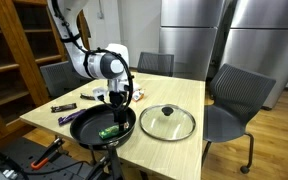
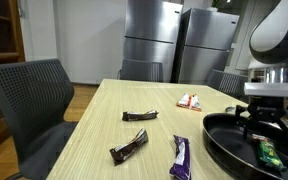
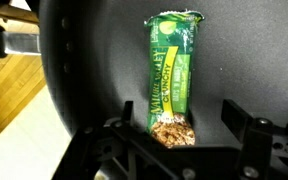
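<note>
A green and yellow crunchy bar [image 3: 171,75] lies flat inside the black pan [image 3: 94,60], label up and its brown end toward me in the wrist view. My gripper is open above the pan, one finger to each side of the bar's near end. Bare pan surface shows between the bar and either finger, so nothing is held. Exterior view 1 has the same bar [image 1: 109,131] low in the pan [image 1: 82,128], beneath the arm. At the right edge of exterior view 2, the bar [image 2: 269,155] lies in plain view inside the pan, below the gripper.
A glass lid [image 1: 168,123] rests to the right of the pan. Two dark wrapped bars [image 2: 129,147] [image 2: 140,115] and a purple one [image 2: 181,157] lie on the table, with a red and white packet [image 2: 189,101] farther back. The table's far half is mostly clear.
</note>
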